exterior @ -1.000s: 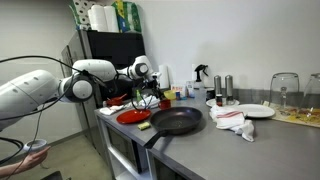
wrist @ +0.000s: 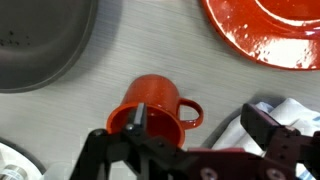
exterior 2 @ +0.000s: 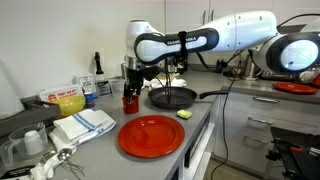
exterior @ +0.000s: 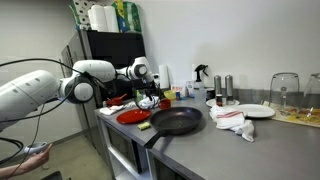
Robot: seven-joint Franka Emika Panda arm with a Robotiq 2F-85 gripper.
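A red mug is near the middle of the wrist view, its handle pointing right. My gripper shows its dark fingers spread wide apart, with the mug's rim partly hidden behind them. In exterior view 2, the gripper is just above the mug, which stands upright on the counter. Whether any finger touches the mug is unclear. Exterior view 1 shows only a little of the mug near the gripper.
A red plate lies in front of the mug. Beside it are a black pan, a green-yellow sponge and a folded towel. A yellow bowl is farther along. In exterior view 1, the counter right of the pan holds a towel, white plates and glasses.
The arm's wrist has shifted slightly to the left in exterior view 1. The plate, the pan and the towel stay where they were.
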